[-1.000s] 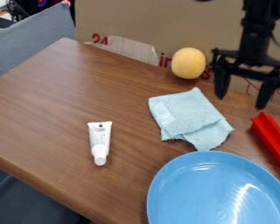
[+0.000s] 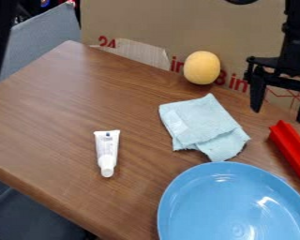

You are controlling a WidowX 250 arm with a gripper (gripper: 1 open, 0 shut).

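My black gripper (image 2: 279, 105) hangs at the upper right above the back of the table, fingers pointing down and apart, nothing between them. Below it lies a long red object (image 2: 292, 154) at the right edge. A folded light blue cloth (image 2: 199, 126) lies mid-table, with a yellow egg-shaped object (image 2: 202, 67) behind it. A white tube (image 2: 106, 150) with a white cap lies on the left part of the table.
A blue plate (image 2: 231, 211) fills the front right. A cardboard panel (image 2: 146, 21) stands along the back. The left part of the wooden table (image 2: 52, 112) is mostly bare.
My gripper has moved to the right and slightly down from where it was a second ago. The objects on the table have not moved.
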